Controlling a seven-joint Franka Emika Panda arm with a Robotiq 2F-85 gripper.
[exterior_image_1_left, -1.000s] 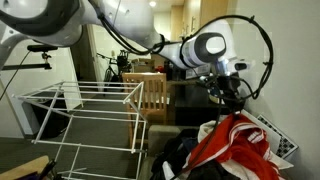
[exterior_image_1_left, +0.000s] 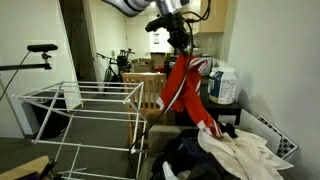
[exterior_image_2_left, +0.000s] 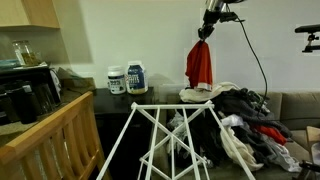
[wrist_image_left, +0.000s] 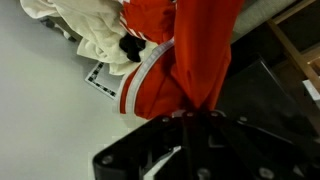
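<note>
A red cloth garment with a white stripe (exterior_image_1_left: 181, 88) hangs from my gripper (exterior_image_1_left: 187, 50), which is shut on its upper end. In exterior view 2 the same red garment (exterior_image_2_left: 200, 65) dangles down to the top of the clothes pile, in front of the pale wall. The wrist view has the red cloth (wrist_image_left: 205, 50) running up to the dark gripper, whose fingertips are largely covered by it. A white drying rack (exterior_image_1_left: 85, 100) stands to the left in exterior view 1, its bars bare.
Dark and cream clothes (exterior_image_2_left: 235, 125) lie heaped on a grey couch (exterior_image_2_left: 295, 107). Two tubs, one a blue-and-white tub (exterior_image_1_left: 223, 85), stand on a dark surface behind. A wooden chair (exterior_image_1_left: 147, 92) is beyond the rack.
The arm has risen from the pile and swung left toward the rack in exterior view 1. The red garment was lifted off the pile and now hangs from the gripper.
</note>
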